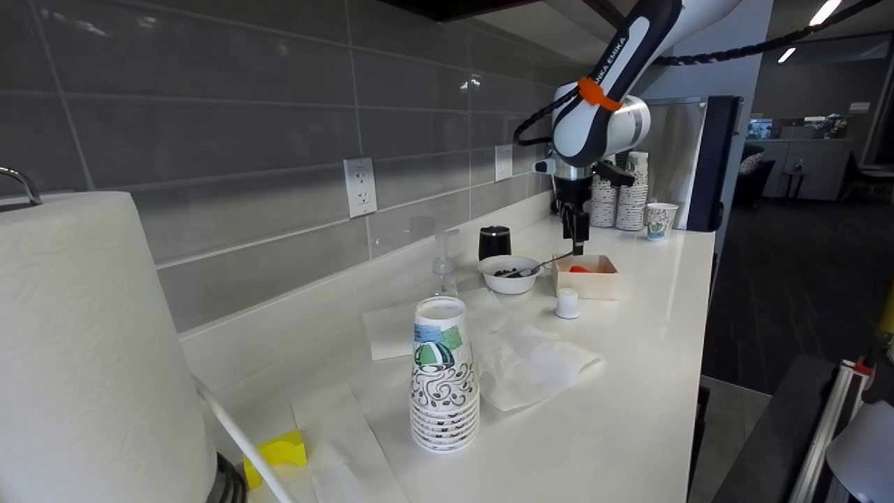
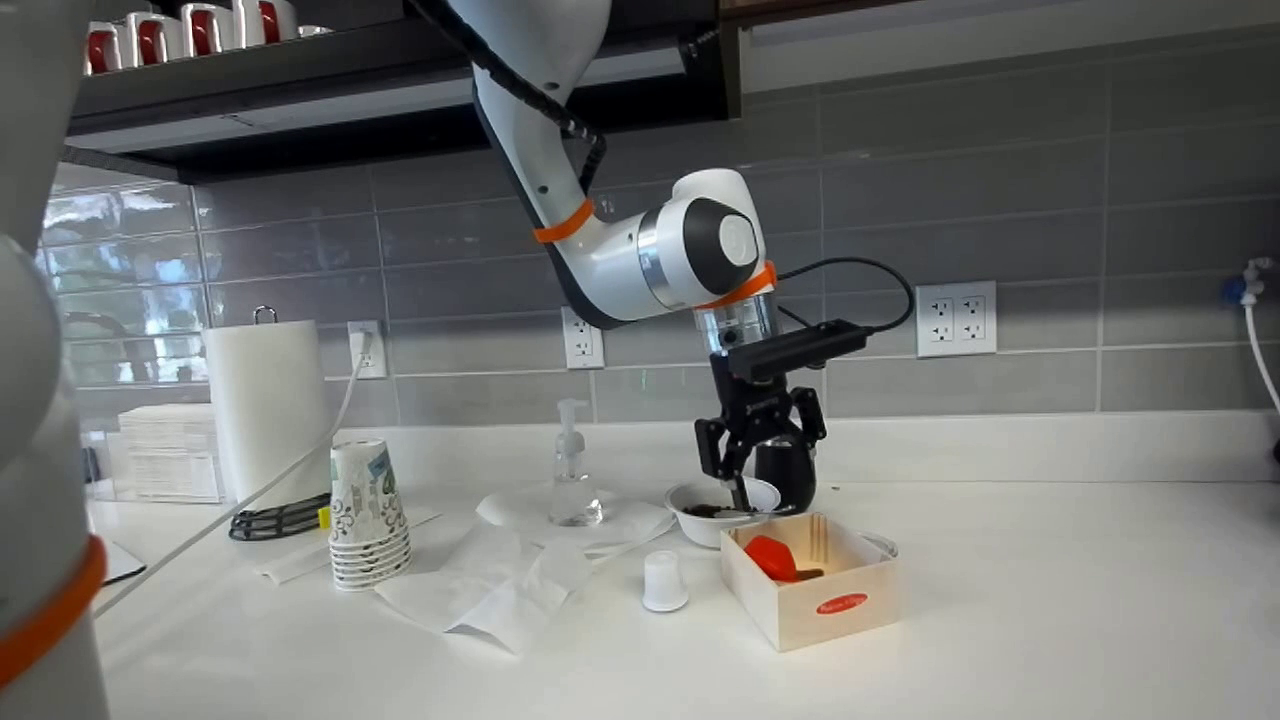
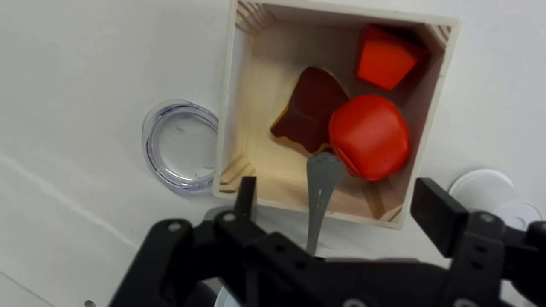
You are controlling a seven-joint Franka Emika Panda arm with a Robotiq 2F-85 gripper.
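Note:
My gripper is open, its fingers wide apart on either side of a spoon's grey handle (image 3: 320, 189), with clear space on both sides. The spoon reaches from a white bowl (image 1: 509, 275) of dark pieces toward the wooden box (image 3: 227, 102); in the wrist view its handle end shows over the box's near edge. Inside the box are a round red piece (image 3: 371, 135), a red block (image 3: 386, 64) and a brown toast-shaped piece (image 3: 312, 110). From exterior view 2, the gripper (image 2: 758, 466) hangs above the bowl and box. The spoon's bowl end is hidden in the wrist view.
A clear lid (image 3: 181, 146) lies against the box's side. Close around stand a black tumbler (image 1: 494, 242), a small white cup (image 2: 663, 581) and a soap pump (image 2: 573, 480). Stacked paper cups (image 1: 444, 377) stand farther off. Counter right of the box is clear in exterior view 2.

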